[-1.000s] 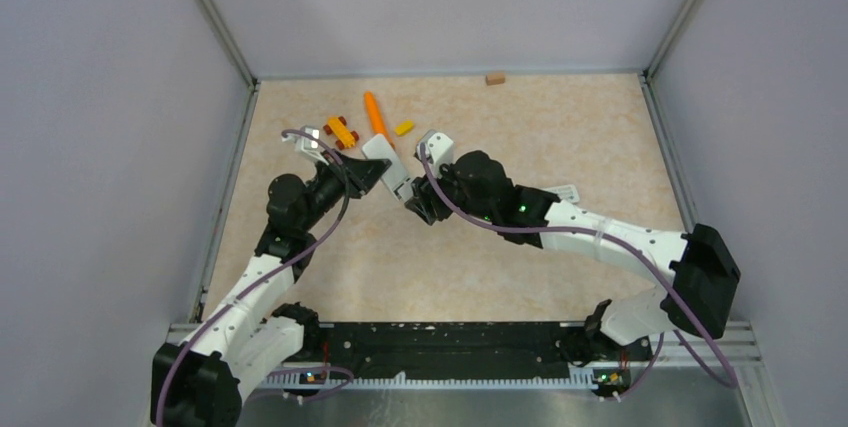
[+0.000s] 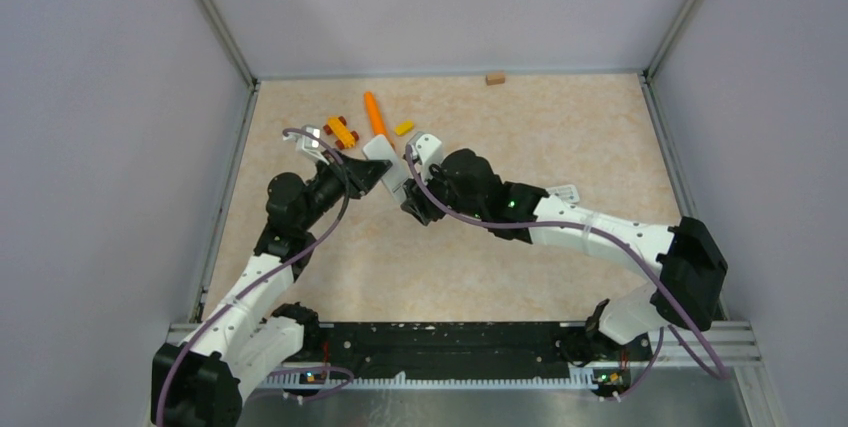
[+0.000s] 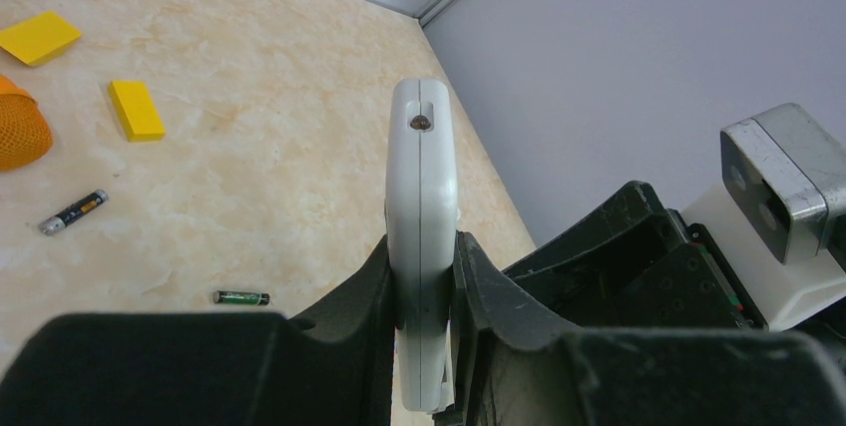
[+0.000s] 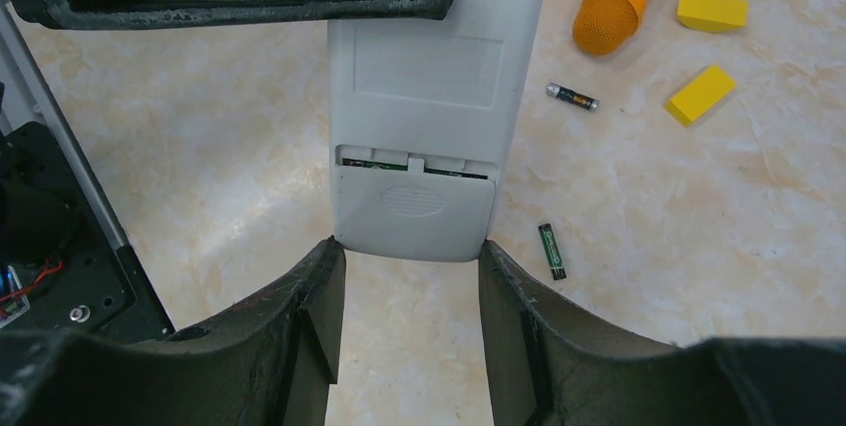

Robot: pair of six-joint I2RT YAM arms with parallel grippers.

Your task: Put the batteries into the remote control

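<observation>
The white remote control (image 2: 391, 161) hangs above the table with my left gripper shut on its two faces. Edge-on in the left wrist view, the remote (image 3: 421, 167) stands upright. In the right wrist view, its battery cover (image 4: 412, 212) lies at the lower end, gripped by its sides in my right gripper. A narrow slot (image 4: 374, 164) stays between cover and body, showing something green inside. On the table lie two loose batteries: one black and silver (image 4: 572, 97), one dark green (image 4: 552, 251).
An orange microphone (image 4: 611, 17) and two yellow blocks (image 4: 712, 10) lie behind the remote. A toy car (image 2: 341, 131) sits at the back left, a brown block (image 2: 495, 78) at the far edge. The front table is clear.
My right gripper has moved slightly left along with the cover, closing toward the remote's body. The left arm has hardly moved.
</observation>
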